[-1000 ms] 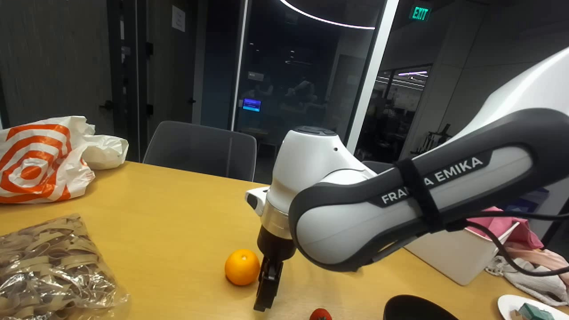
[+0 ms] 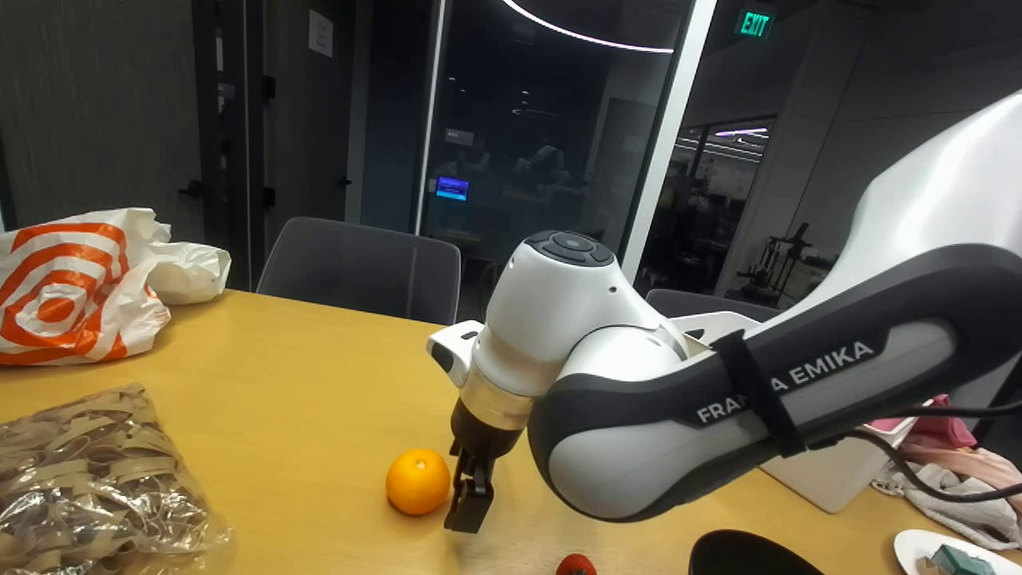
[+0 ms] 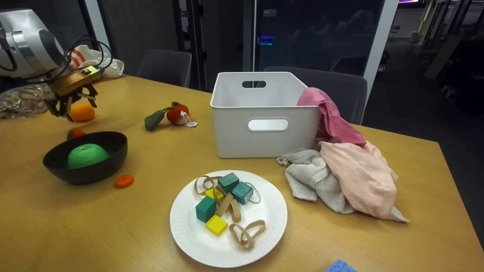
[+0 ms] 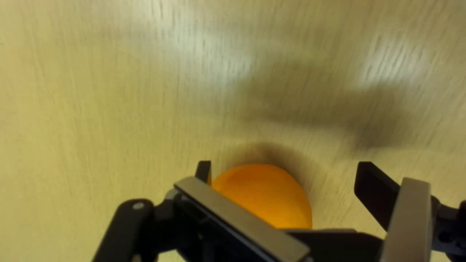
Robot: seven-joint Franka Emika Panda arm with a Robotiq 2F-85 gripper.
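Note:
An orange [image 2: 417, 481] rests on the table, just left of my gripper [image 2: 466, 517] in the first exterior view. From the wrist camera, the top of the orange [image 4: 262, 192] shows beside the left finger, partly covered by it. My gripper is open, its two fingers well apart. In the second exterior view the gripper [image 3: 82, 111] hangs tilted in front of the orange [image 3: 82, 113]. Whether a finger touches the orange I cannot tell.
A black bowl [image 3: 54, 164] holds a green fruit [image 3: 87, 156]. A red item [image 2: 576, 565] lies near it. Further off are a white bin [image 3: 267, 136], a plate [image 3: 190, 247] of blocks and bands, cloths [image 3: 358, 176], and a plastic bag of bands [image 2: 86, 479].
The orange has shifted slightly left. My gripper has moved a little left and tilted, with its fingertips higher in the first exterior view.

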